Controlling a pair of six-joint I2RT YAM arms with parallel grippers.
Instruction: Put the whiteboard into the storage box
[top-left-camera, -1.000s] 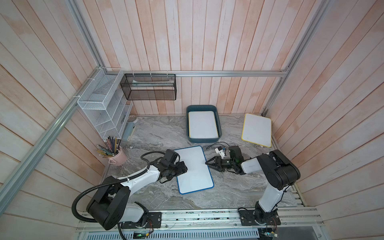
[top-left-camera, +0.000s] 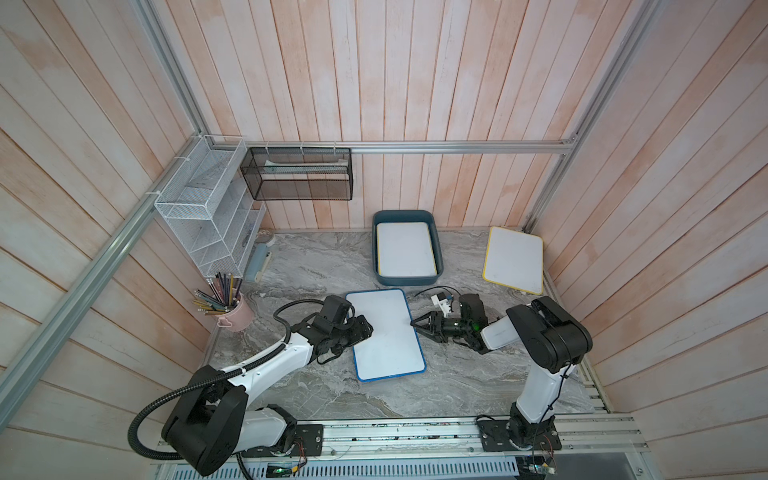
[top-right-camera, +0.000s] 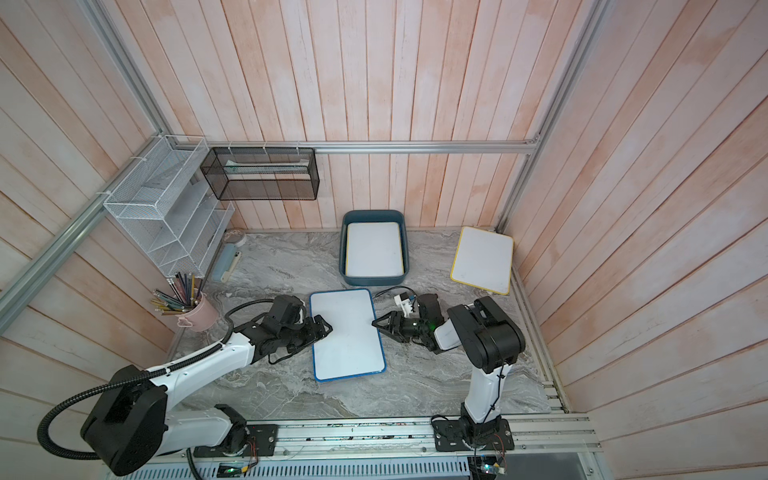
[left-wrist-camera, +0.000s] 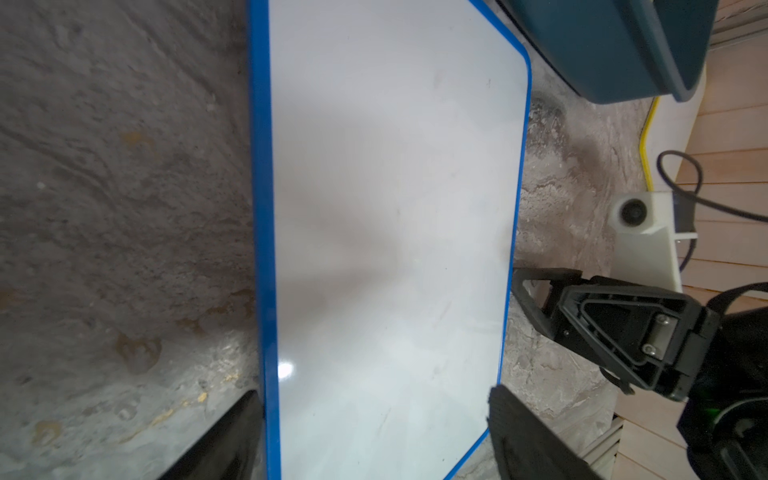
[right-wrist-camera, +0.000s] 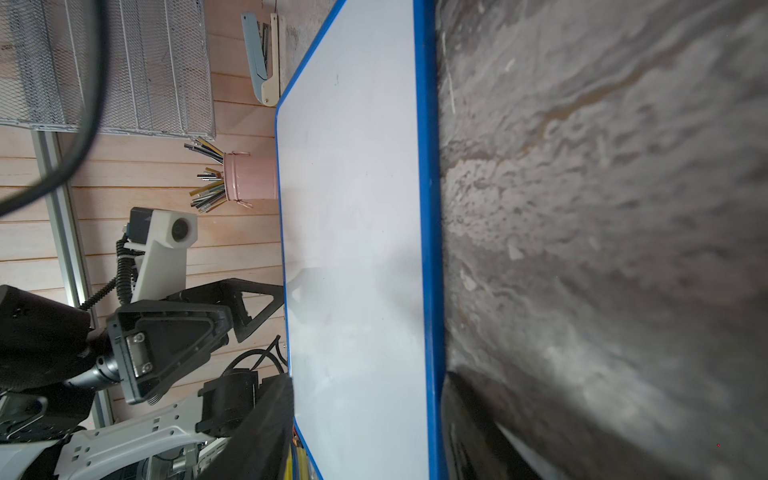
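Observation:
A white whiteboard with a blue rim (top-left-camera: 389, 336) lies on the grey marbled table between my two arms. Its left edge is by my left gripper (top-left-camera: 366, 328), whose blurred fingers (left-wrist-camera: 532, 436) stand wide apart at the bottom of the left wrist view. At the opposite edge is my right gripper (top-left-camera: 417, 321), open too, with the blue rim running up to its fingers (right-wrist-camera: 472, 432); whether they touch it I cannot tell. Just behind the board is the dark teal storage box (top-left-camera: 439, 256), holding a yellow-rimmed whiteboard (top-left-camera: 406, 248).
Another yellow-rimmed whiteboard (top-left-camera: 513, 260) lies at the back right. A pink pen cup (top-left-camera: 235, 315) and white mesh shelves (top-left-camera: 209, 200) stand on the left. A black wire basket (top-left-camera: 297, 190) hangs on the back wall. Bare table lies left of the box.
The blue-rimmed board has shifted slightly toward the box and turned a little straighter. My left gripper has drawn back slightly to the left; the right one has barely moved.

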